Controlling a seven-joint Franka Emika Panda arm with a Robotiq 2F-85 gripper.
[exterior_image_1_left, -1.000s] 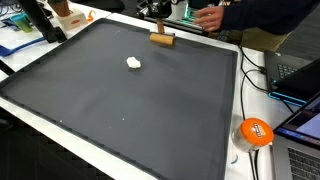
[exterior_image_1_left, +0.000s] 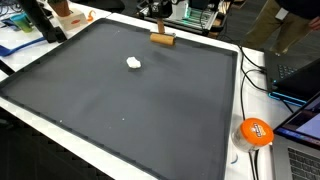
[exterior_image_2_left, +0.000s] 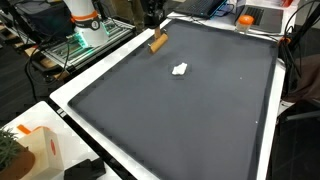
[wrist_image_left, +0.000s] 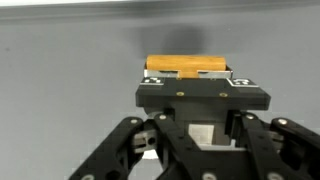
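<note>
A tan, T-shaped wooden piece hangs crossbar-down from my gripper, which is shut on its narrow tan stem. Its wide crossbar, part of the wooden piece (wrist_image_left: 187, 63), shows just beyond the fingertips in the wrist view. From outside, the same wooden piece (exterior_image_1_left: 162, 39) is at the far edge of the dark board (exterior_image_1_left: 150, 110). Whether it touches the board I cannot tell. A small white lump (exterior_image_2_left: 180, 69) lies on the board, apart from the wooden piece.
An orange-topped container (exterior_image_1_left: 253, 134) stands to the right of the board, with cables and a laptop (exterior_image_1_left: 290, 78) nearby. A person's hand (exterior_image_1_left: 288, 14) shows at the upper right. Most of the board is bare.
The person at the back has moved to the right, away from the arm. My gripper and the wooden piece look unmoved.
</note>
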